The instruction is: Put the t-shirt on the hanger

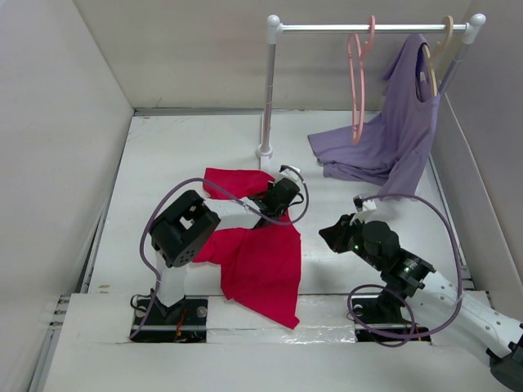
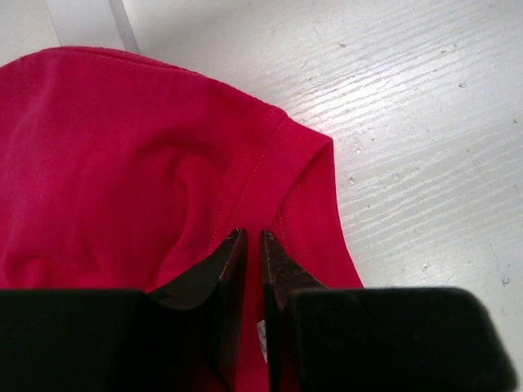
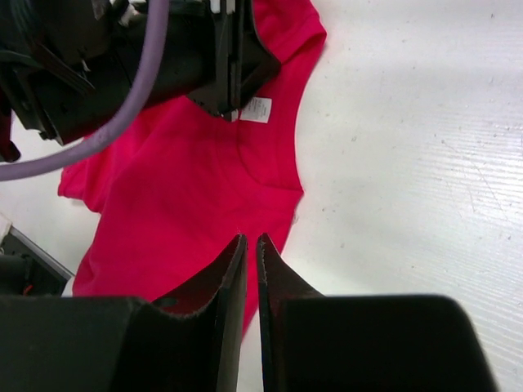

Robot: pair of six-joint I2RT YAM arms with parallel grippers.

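A red T-shirt lies spread on the white table. My left gripper is over its upper right part; in the left wrist view its fingertips are close together at the cloth, and whether they hold any is unclear. My right gripper hangs right of the shirt, apart from it in the top view, its fingertips close together in the right wrist view. One pink hanger hangs on the rail.
A purple garment hangs on a beige hanger at the right of the rack and drapes onto the table. The rack's left post stands behind the red shirt. The table's left part is clear.
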